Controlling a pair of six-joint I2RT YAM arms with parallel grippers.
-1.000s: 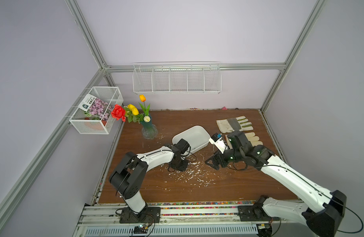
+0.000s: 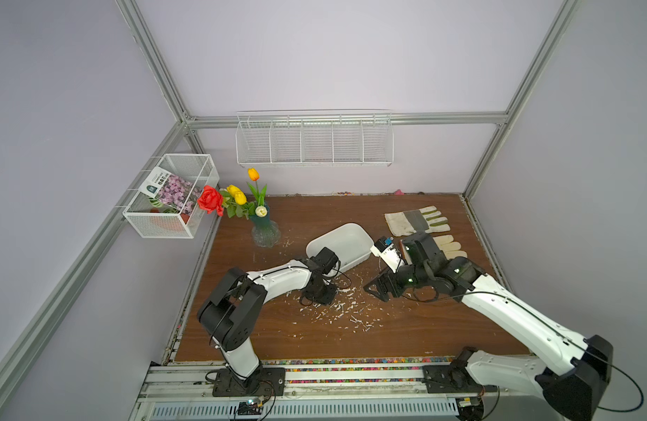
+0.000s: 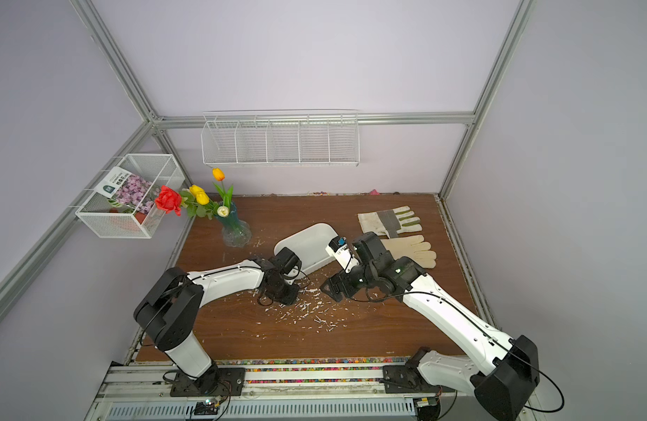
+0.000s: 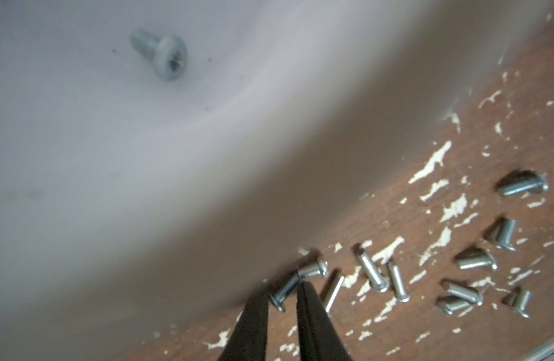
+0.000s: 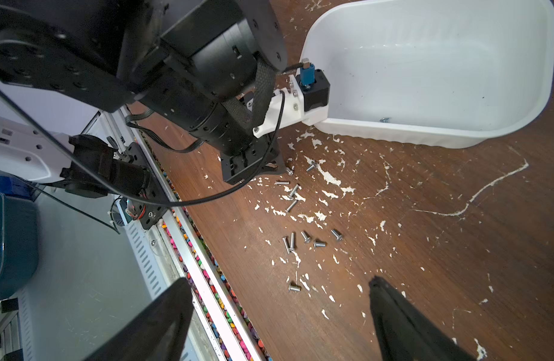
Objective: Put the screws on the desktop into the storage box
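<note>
The white storage box (image 5: 427,72) sits mid-table, with one screw (image 4: 159,54) inside. Several loose screws (image 4: 373,270) lie outside its near wall among white scuff marks on the wooden desktop (image 5: 445,252). My left gripper is down at the screws beside that wall, fingers part open and close above a pair of screws; whether anything is between them is unclear. My right gripper stands open, to the right and above more scattered screws, with nothing between its fingers.
A flower vase (image 2: 265,231) stands at back left, two work gloves (image 2: 407,222) lie at back right, and wire baskets (image 2: 312,140) hang on the walls. The front of the table is mostly clear apart from screws and flakes.
The left arm has shifted very slightly. The right arm has shifted very slightly too; otherwise the top left view shows no visible change.
</note>
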